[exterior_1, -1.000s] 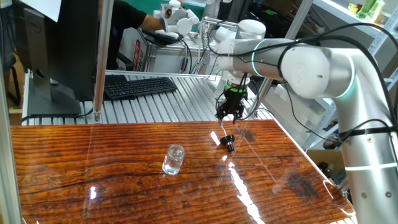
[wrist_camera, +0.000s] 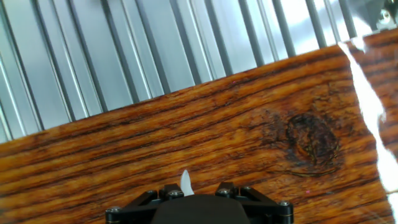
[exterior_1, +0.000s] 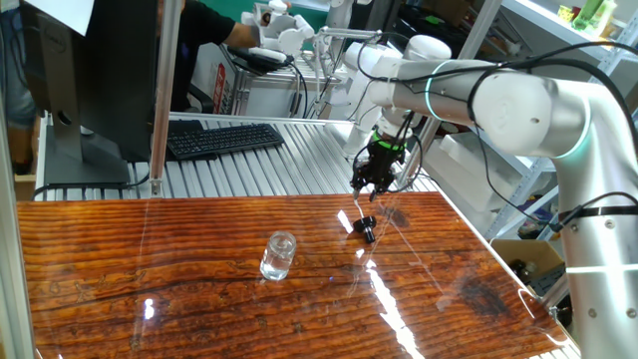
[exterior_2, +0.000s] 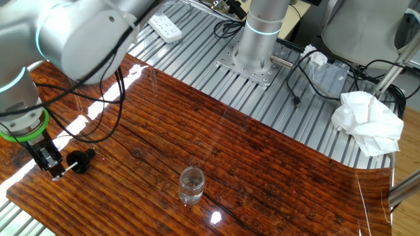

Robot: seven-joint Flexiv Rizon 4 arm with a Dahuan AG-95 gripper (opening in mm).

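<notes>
A black holder-like object [exterior_1: 366, 228] sits on the wooden table, with a thin white stick [exterior_2: 66, 171] projecting from it. My gripper [exterior_1: 366, 194] hangs just above, near the stick's end. In the wrist view its two black fingers [wrist_camera: 171, 192] stand apart, so it is open. A white pointed tip [wrist_camera: 186, 183] shows in the gap, closer to the left finger; whether it touches cannot be told. A clear glass [exterior_1: 278, 256] stands upright near the table's middle, apart from the gripper, with what looks like clear liquid inside.
A keyboard [exterior_1: 225, 142] and a monitor [exterior_1: 95, 85] occupy the ribbed metal surface behind the table. Crumpled white tissue or plastic [exterior_2: 369, 123] lies off the table's edge. Cables hang loosely around the arm. Most of the wooden tabletop [exterior_2: 275, 177] is bare.
In exterior view 1 the arm and gripper have shifted slightly to the right. The black object, the stick and the glass have stayed put.
</notes>
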